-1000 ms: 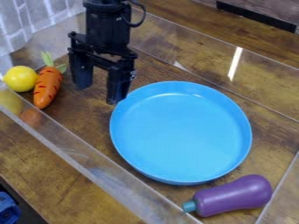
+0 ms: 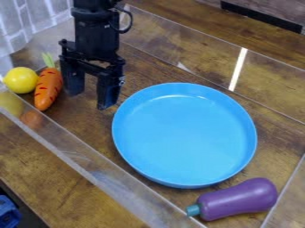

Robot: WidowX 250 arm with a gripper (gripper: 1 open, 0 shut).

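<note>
My black gripper [image 2: 91, 73] hangs over the wooden table at upper left, open, its fingertips low near the surface, with nothing visible between them. Just left of it lies an orange carrot [image 2: 48, 87] with a pale green top, beside a yellow lemon [image 2: 20, 78]. A large blue plate [image 2: 184, 135] occupies the centre right. A purple eggplant [image 2: 238, 197] with a green stem lies below the plate at lower right.
Clear plastic walls run along the left and front of the area, with a strip of bare table [image 2: 71, 174] outside at lower left. A small dark-blue object sits at the bottom-left corner. Bare wood lies behind the plate.
My gripper has shifted slightly left, toward the carrot and away from the plate. The objects on the table appear unmoved.
</note>
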